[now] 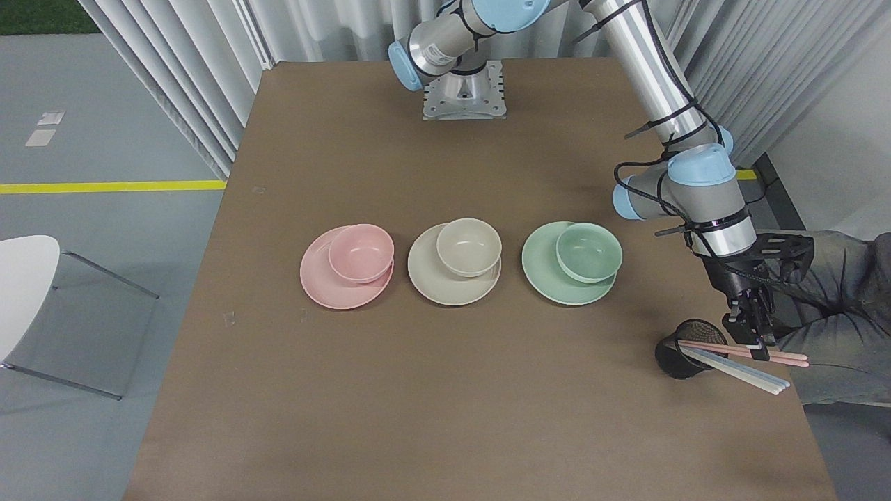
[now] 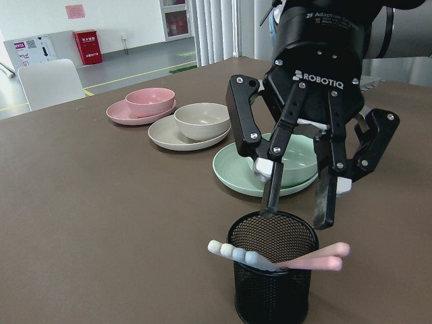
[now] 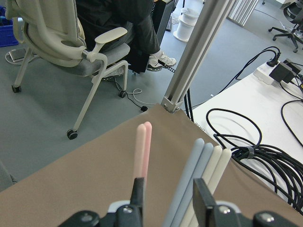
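Note:
My gripper hangs just above a black mesh cup, its two fingers apart, over the chopsticks resting in it. Pink chopsticks and pale blue and cream chopsticks lean out of the cup toward the table's edge. In the wrist view the pink pair rises behind the left finger, and the blue and cream sticks behind the right one; whether any touches a finger is unclear.
Pink, cream and green bowls, each on a matching plate, stand in a row left of the gripper. The near half of the table is clear except for the cup of chopsticks at its right. The table's right edge lies under the chopsticks' ends.

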